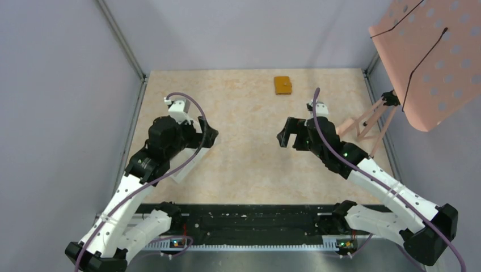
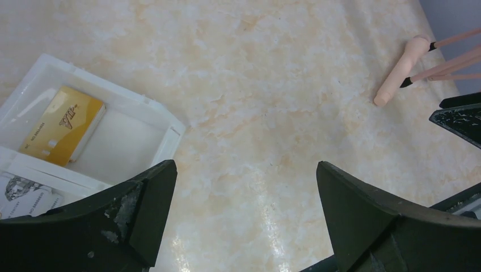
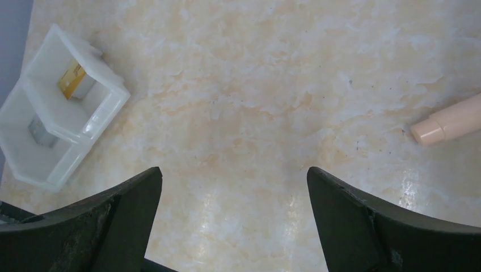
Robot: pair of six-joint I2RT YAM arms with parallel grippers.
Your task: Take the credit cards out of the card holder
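Note:
A small tan card holder [image 1: 283,85] with a strap lies flat near the back edge of the table, right of centre in the top view; no cards are visible at it. My left gripper [image 1: 199,131] hangs open over the table's left side, nothing between its fingers. My right gripper [image 1: 289,133] is also open and empty, in front of the card holder and a little to its right.
A white two-part bin [image 2: 139,105] with a yellow box [image 2: 65,122] and cards sits under the left arm. A pink stand [image 1: 369,122] with a large pink panel [image 1: 431,62] occupies the right side. The middle of the table [image 1: 238,164] is clear.

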